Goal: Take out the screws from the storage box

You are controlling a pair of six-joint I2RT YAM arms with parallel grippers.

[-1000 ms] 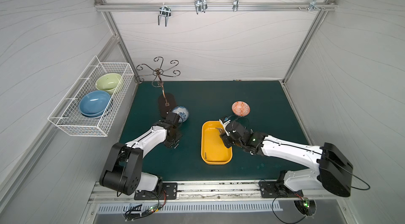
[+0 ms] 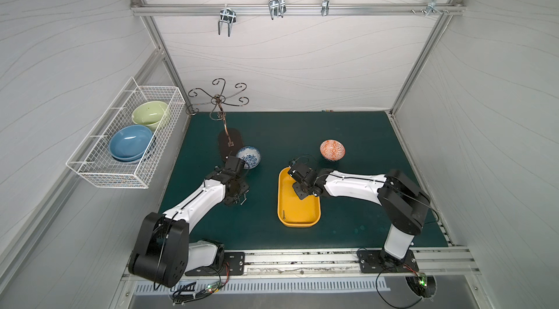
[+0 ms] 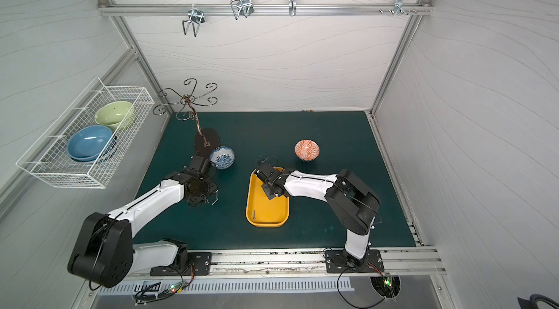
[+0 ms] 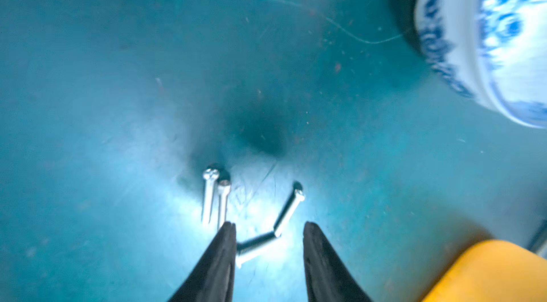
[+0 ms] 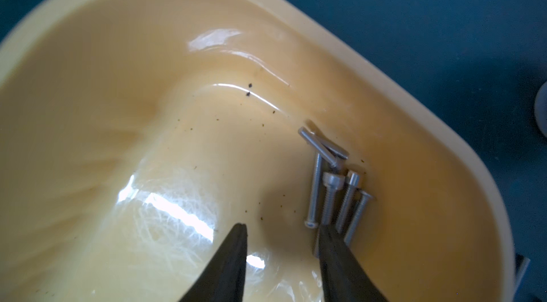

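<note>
In the right wrist view several silver screws (image 5: 329, 196) lie bunched along one wall inside the yellow box (image 5: 398, 97). My right gripper is over the box floor, its fingers apart and empty, left of the screws. In the top left view the yellow box (image 2: 300, 215) sits mid-table, with one more screw near its front corner. Several loose screws (image 4: 287, 212) lie on the green table in the left wrist view. Just above them my left gripper has its fingers apart, with nothing gripped between them.
A blue-and-white bowl (image 2: 248, 157) stands behind the left gripper, near the metal stand (image 2: 228, 139). An orange bowl (image 2: 332, 150) is behind the box to the right. A wire basket (image 2: 110, 179) with bowls hangs at left. The table's back is largely clear.
My right gripper has moved left from the box's right edge to over its inside. The left arm has shifted slightly left and back toward its base. The box has stayed put.
</note>
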